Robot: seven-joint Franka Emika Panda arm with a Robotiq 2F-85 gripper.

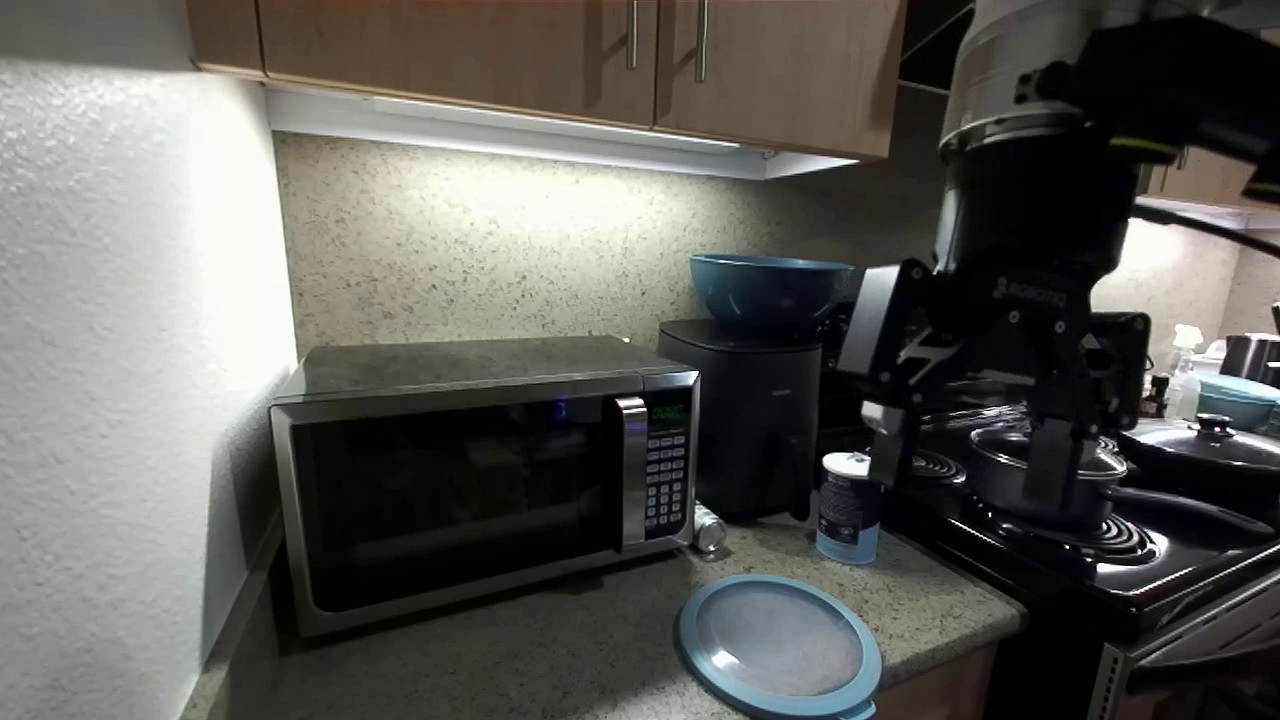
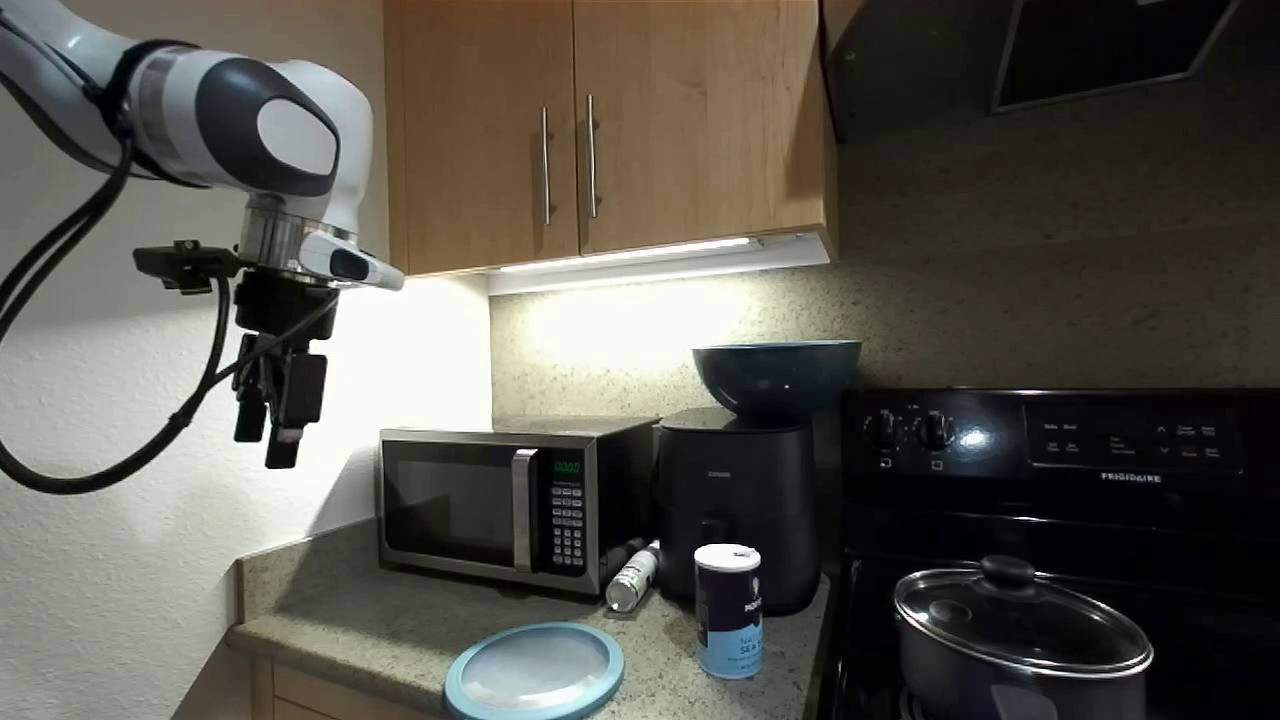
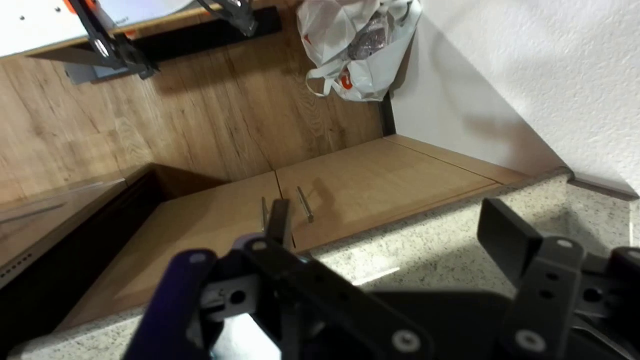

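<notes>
My gripper (image 2: 275, 446) hangs in the air in front of the white wall, left of the microwave, in exterior view 2. Its fingers stand apart in the wrist view, open with nothing between them; one black finger (image 3: 507, 240) shows over the counter. On the counter lies a round lid (image 2: 535, 672) with a blue rim. Behind it to the right a salt canister (image 2: 728, 612) stands upright. A blue bowl (image 2: 777, 378) rests on top of the black air fryer (image 2: 738, 516). The silver microwave (image 1: 480, 480) has its door shut.
A small bottle (image 2: 632, 580) lies beside the microwave. The stove carries a lidded pot (image 2: 1020, 648). Wooden cabinets (image 2: 480, 132) hang above the counter. The counter (image 2: 348, 612) is bare in front of the microwave except for the round lid. A white bag (image 3: 366, 48) sits on the floor.
</notes>
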